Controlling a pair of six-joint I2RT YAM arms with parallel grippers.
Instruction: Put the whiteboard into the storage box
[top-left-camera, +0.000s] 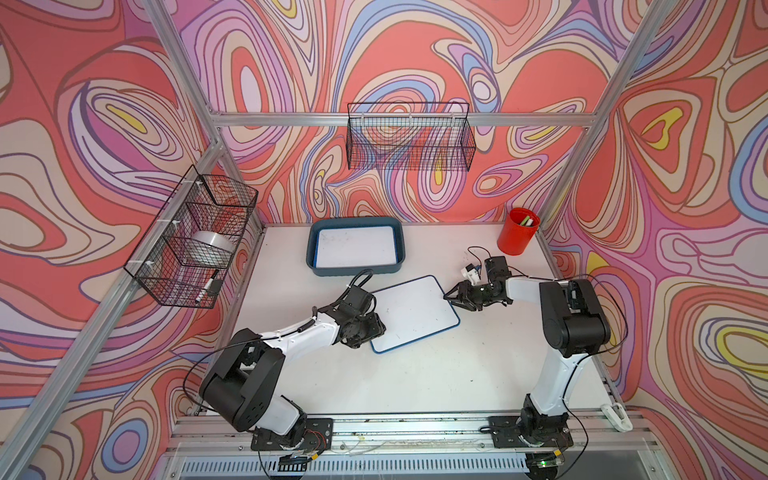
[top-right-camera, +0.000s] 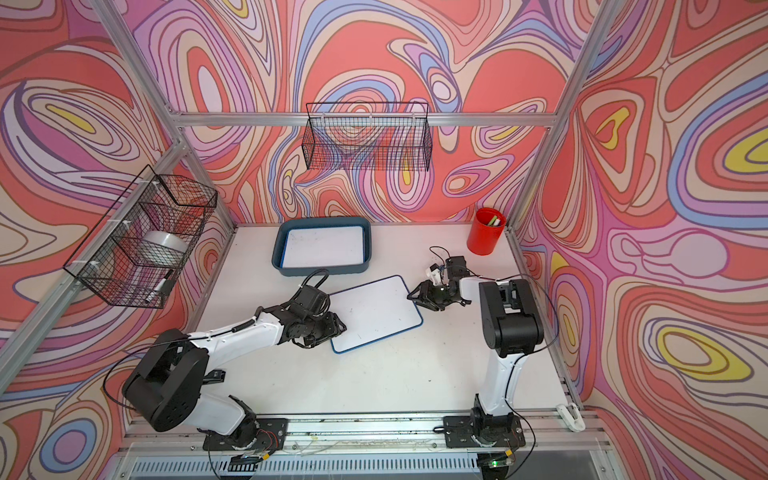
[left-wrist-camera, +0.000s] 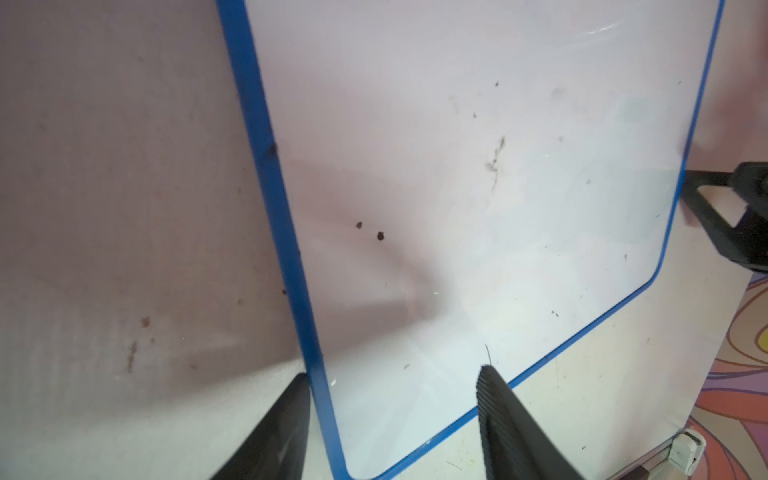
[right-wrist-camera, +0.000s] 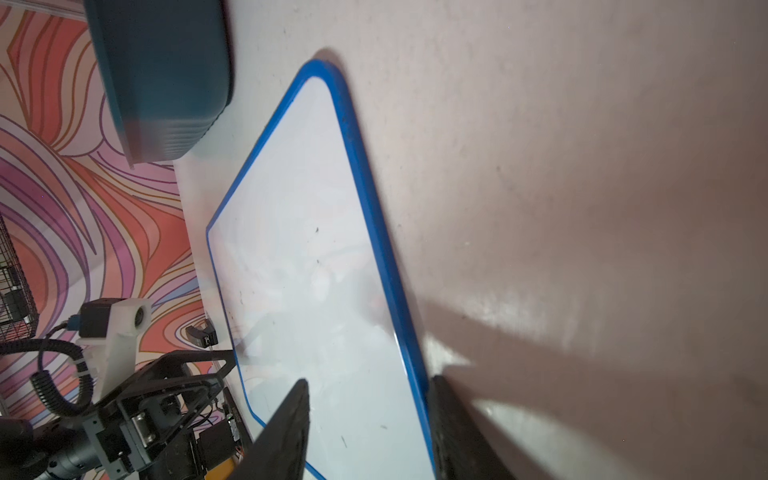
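Note:
A white whiteboard (top-left-camera: 412, 312) with blue edging lies at the middle of the table, between my grippers. My left gripper is at its left end, fingers apart, one finger (left-wrist-camera: 276, 432) against the blue edge. My right gripper is open at the right end, one finger (right-wrist-camera: 456, 436) at the board's edge. The dark teal storage box (top-left-camera: 356, 270) stands behind the board, with a white, board-like panel (top-right-camera: 323, 246) inside it.
A red bucket (top-left-camera: 516, 236) with markers stands at the back right. Wire baskets (top-left-camera: 409, 144) hang on the back and left frame rails. The front of the table is clear.

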